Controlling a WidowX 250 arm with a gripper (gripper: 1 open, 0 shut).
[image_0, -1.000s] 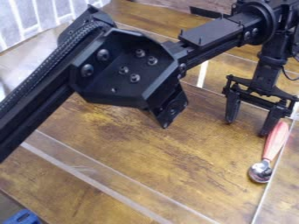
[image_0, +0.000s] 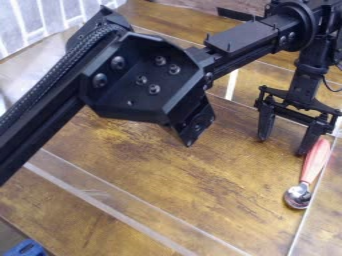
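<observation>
My black gripper (image_0: 283, 138) points down at the right side of the view, its two fingers spread open just above the wooden table (image_0: 147, 200), with nothing seen between them. Just to its right lies a tool with a red handle (image_0: 315, 160) and a round metal head (image_0: 297, 197), like a scoop, angled along the table.
The large black arm crosses the upper left and hides much of the table there. A white ridged object (image_0: 30, 22) is at the top left, a blue item (image_0: 22, 249) at the bottom left corner. Taped lines cross the wood; the lower middle is clear.
</observation>
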